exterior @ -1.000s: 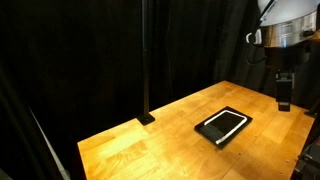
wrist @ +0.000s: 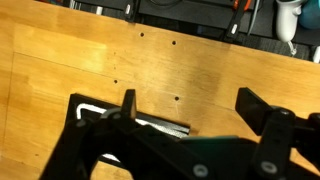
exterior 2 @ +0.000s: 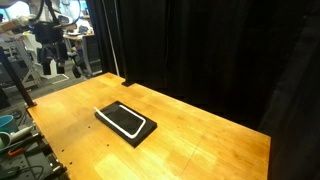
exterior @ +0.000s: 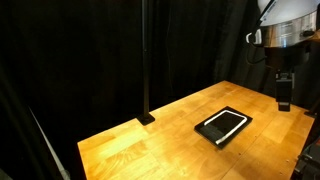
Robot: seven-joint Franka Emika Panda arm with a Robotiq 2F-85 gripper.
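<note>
A black rectangular board lies flat on the wooden table. A white strip, bent at one end, rests on top of it. In the wrist view the board is partly hidden behind my gripper, whose two black fingers stand wide apart. Bare wood and one end of the board show between the fingers. My gripper hangs above the table in exterior view 1, well apart from the board and to its right.
The wooden table is otherwise largely bare. A black stand rises at its back edge. Black curtains hang behind. Along one table edge, the wrist view shows dark rails and a white object.
</note>
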